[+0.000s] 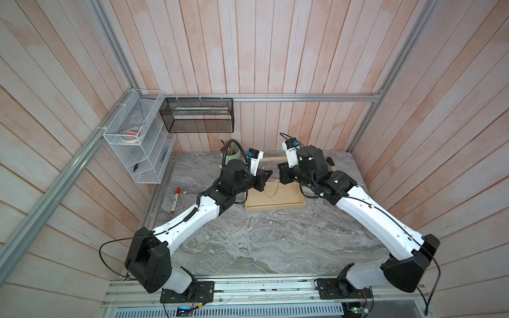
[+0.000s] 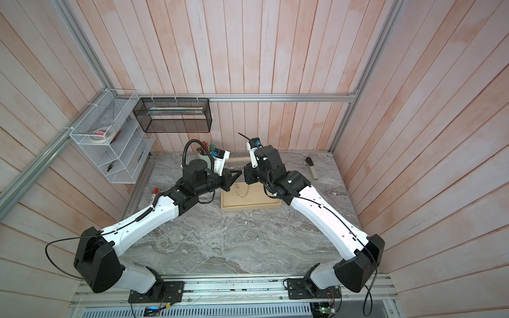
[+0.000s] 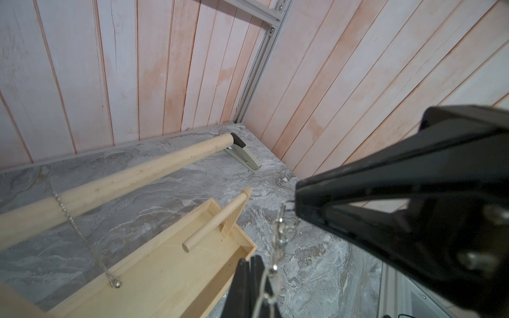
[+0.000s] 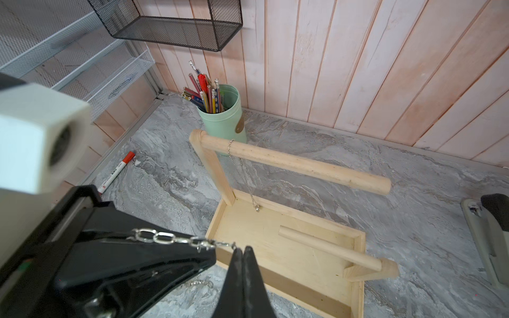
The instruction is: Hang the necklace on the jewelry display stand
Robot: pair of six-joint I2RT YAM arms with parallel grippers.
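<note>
My left gripper is shut, its tips together on the silver chain necklace (image 3: 273, 269), which runs close in front of the left wrist camera. My right gripper is also shut, with the necklace's chain (image 4: 164, 237) leading from its tips toward the left gripper. The two grippers face each other, close together, above the front of the wooden display stand (image 4: 297, 165). Its upper bar carries another thin chain (image 4: 246, 180) with a small pendant, near the left post. Exactly where the left tips pinch the necklace is hard to make out.
The stand's shallow tray (image 4: 254, 217) has a shorter, lower peg (image 4: 331, 249) at its right. Behind the left post stands a green pencil cup (image 4: 222, 119). A stapler (image 4: 490, 233) lies right, a red-capped marker (image 4: 117, 170) left. The upper bar's right part is free.
</note>
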